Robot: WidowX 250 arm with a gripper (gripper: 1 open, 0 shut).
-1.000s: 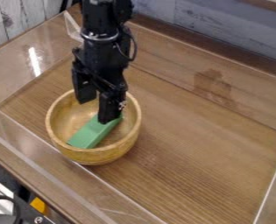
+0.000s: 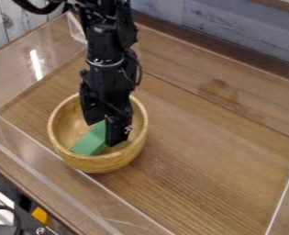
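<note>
A yellow wooden bowl (image 2: 97, 158) stands on the table at left of centre. A green block (image 2: 89, 141) lies inside it, partly covered by the black gripper (image 2: 105, 127), which hangs down into the bowl over the block's upper end. The gripper is open; how its fingers sit against the block is hard to tell.
The wooden table (image 2: 214, 138) is clear to the right and behind. A pale wall (image 2: 232, 27) runs along the back, and a clear edge strip borders the table at the left. Cables and a small yellow object lie beyond it at lower left.
The gripper has moved slightly down within the bowl, now covering more of the green block. The bowl and block look nearly unmoved.
</note>
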